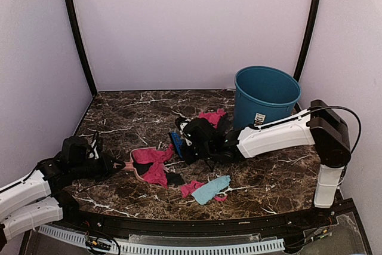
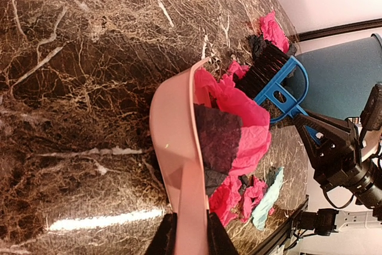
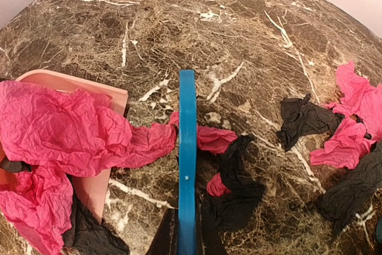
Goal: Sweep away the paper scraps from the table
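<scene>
My left gripper is shut on the handle of a pink dustpan (image 2: 173, 120), which rests on the marble table. Crumpled pink paper (image 2: 248, 108) and a dark scrap (image 2: 216, 138) lie in the pan, spilling over its open edge. Just right of the pan, a blue brush (image 3: 187, 147) is held in my right gripper (image 1: 182, 147), shut on its handle. In the right wrist view a dark scrap (image 3: 236, 201) lies beside the brush, and more pink paper (image 3: 361, 106) sits farther right. A pale blue scrap (image 1: 211, 189) lies nearer the front with pink bits.
A tall teal bin (image 1: 265, 94) stands at the back right of the table. Bare marble (image 1: 143, 111) stretches across the back left. The right arm reaches over the table's right half, and walls close in the sides and back.
</scene>
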